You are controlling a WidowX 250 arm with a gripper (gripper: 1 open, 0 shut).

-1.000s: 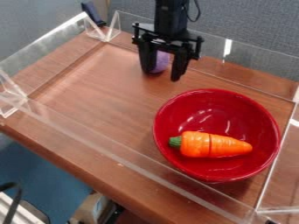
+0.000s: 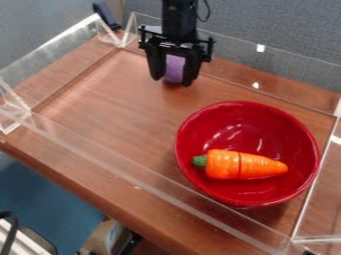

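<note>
My black gripper (image 2: 174, 68) is at the back centre of the wooden surface, its two fingers down in front of a purple object (image 2: 174, 64), which is partly hidden behind them. Whether the fingers are closed on it is not clear. An orange toy carrot (image 2: 245, 165) with a green top lies in a red bowl (image 2: 229, 132) at the front right.
Clear plastic walls border the wooden surface (image 2: 107, 120). The left and middle of the surface are bare. A dark blue item (image 2: 104, 15) shows beyond the back left corner.
My gripper has moved slightly left. The bowl and carrot have not moved.
</note>
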